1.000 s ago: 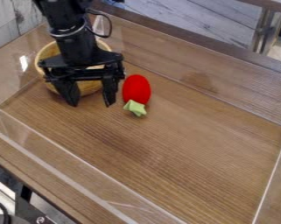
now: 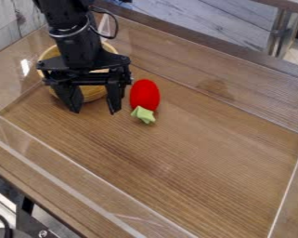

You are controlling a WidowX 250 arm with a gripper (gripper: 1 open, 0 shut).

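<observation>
My black gripper (image 2: 78, 97) hangs at the upper left, open, its two fingers pointing down over a wooden bowl (image 2: 62, 51), which the arm partly hides. To the right of the gripper lie a red oval object (image 2: 145, 93) and, just below it, a small light green object (image 2: 144, 114). Whether anything lies inside the bowl is hard to tell.
The wooden table (image 2: 188, 177) is clear across the right and the front. A pale wall or ledge runs along the top right. Black cables sit at the lower left corner.
The arm and gripper have shifted slightly to the left. The red and green objects stay in place.
</observation>
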